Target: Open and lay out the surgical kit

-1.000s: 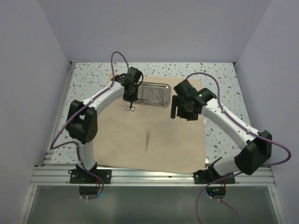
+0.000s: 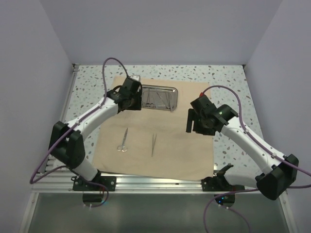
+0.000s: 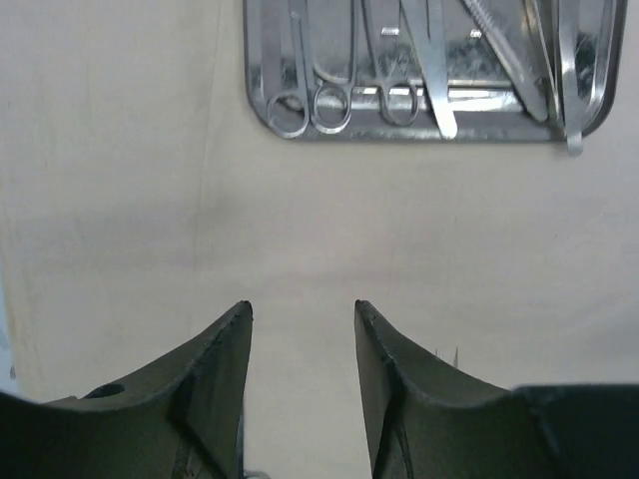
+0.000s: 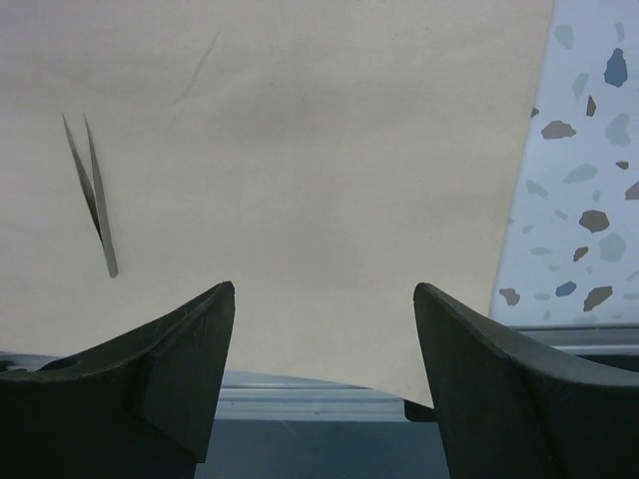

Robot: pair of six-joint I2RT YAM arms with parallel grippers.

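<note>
The steel tray (image 2: 175,93) (image 3: 489,128) holds several instruments, among them scissors (image 3: 331,110) and flat handled tools (image 3: 434,70), on a beige cloth (image 2: 180,155). My left gripper (image 2: 134,107) hovers at the tray's near left, open and empty. Scissors (image 2: 123,144) lie on the cloth at the lower left. Tweezers (image 2: 153,144) (image 4: 104,225) lie right of them. My right gripper (image 2: 192,124) is open and empty over the cloth's right side, right of the tweezers.
The speckled table (image 2: 233,77) (image 4: 579,150) surrounds the cloth, with metal rails (image 2: 150,185) along the front edge. The cloth's lower right is clear.
My left gripper carried scissors from the tray down to the lower-left cloth, where they now lie released, and has moved back up toward the tray. The right arm has moved slightly down and right.
</note>
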